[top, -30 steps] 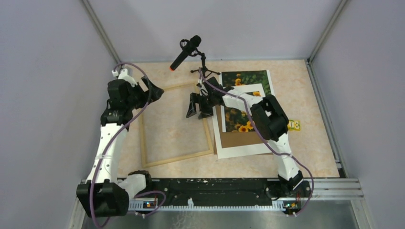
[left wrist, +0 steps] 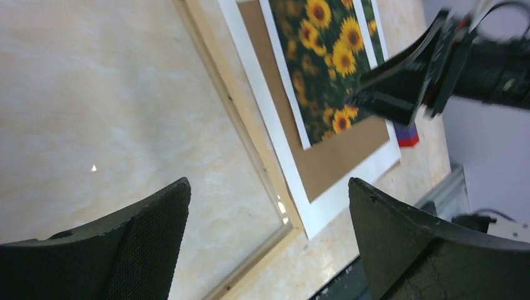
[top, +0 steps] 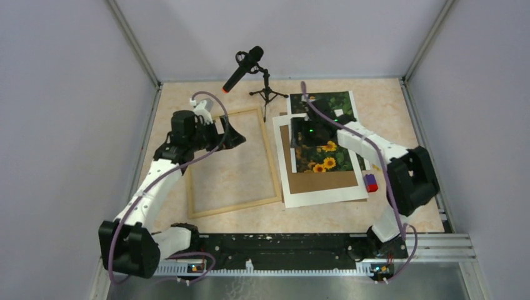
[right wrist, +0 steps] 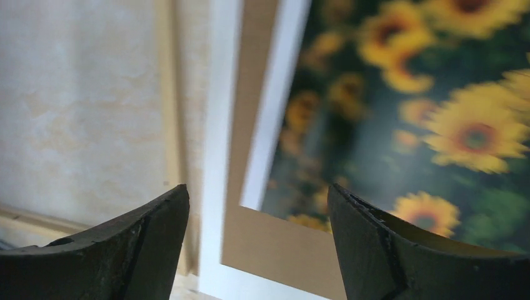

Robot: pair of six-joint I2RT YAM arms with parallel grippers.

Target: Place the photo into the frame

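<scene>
A sunflower photo [top: 317, 164] with a white border lies on a brown board [top: 322, 182] within a larger white sheet [top: 329, 198], on the table's right half. To its left lies the wooden frame [top: 274, 164], flat, its inside bare. My right gripper [top: 296, 134] is above the photo's left part, its fingers apart; only the photo and board surfaces show below the gap in the right wrist view. Over the frame's upper area, my left gripper [top: 229, 130] stands open and empty. The right arm hides part of the photo from above.
Another sunflower picture [top: 330, 100] pokes out at the back of the stack. A black microphone [top: 244, 68] on a tripod [top: 268, 92] stands behind the frame. A red and purple block [top: 370, 183] sits right of the sheet. The table's right side is mostly covered.
My right gripper has moved right, from the frame's right edge to over the photo. My left gripper has moved right, further over the frame. The frame has shifted very slightly right.
</scene>
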